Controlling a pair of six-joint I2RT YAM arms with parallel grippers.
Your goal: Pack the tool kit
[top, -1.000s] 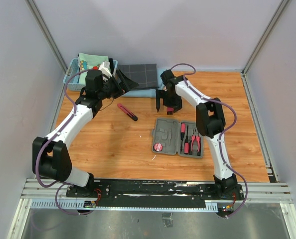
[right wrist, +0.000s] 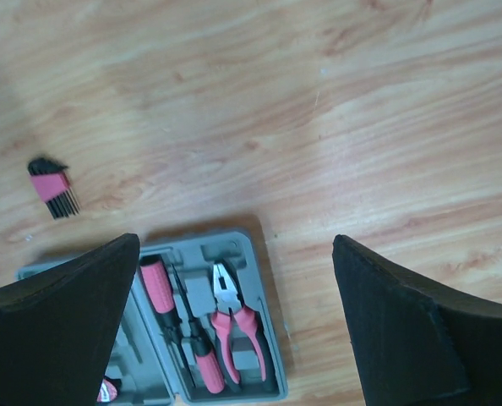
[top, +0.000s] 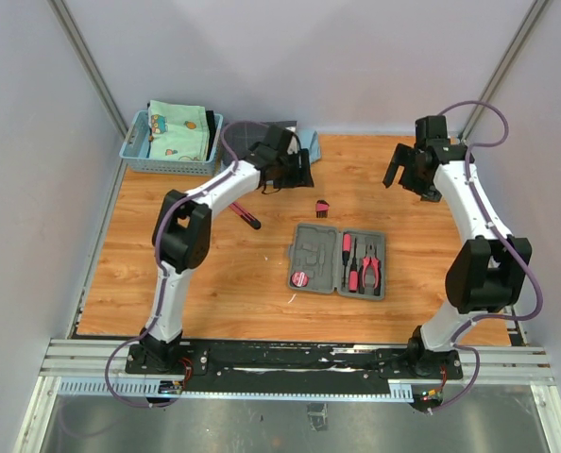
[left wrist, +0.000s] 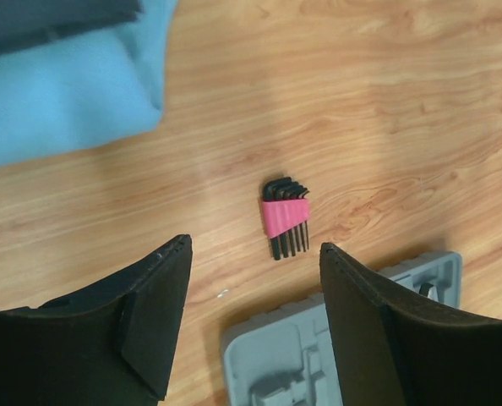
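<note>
An open grey tool case (top: pixel 315 247) lies on the table. Its right half holds pliers (right wrist: pixel 238 317) and screwdrivers (right wrist: pixel 204 359), and a round red tape measure (top: pixel 299 279) sits in the left half. Just beyond the case rests a pink-and-black hex key set (left wrist: pixel 285 218), apart from it. My left gripper is above and behind that set, its fingers apart and empty. Over bare table at the back right, my right gripper stands open with nothing in it. A red utility knife (top: pixel 243 214) lies left of the case, partly under the left arm.
At the back left stands a blue basket (top: pixel 172 166) with a patterned cloth. Light-blue cloth (left wrist: pixel 73 101) under a dark flat piece lies at the back, partly hidden by the left arm. Table right of the case is clear.
The left arm has swung right from near the basket toward the hex key set. The right arm, earlier over the set, has moved away to the right. The set stays on the table.
</note>
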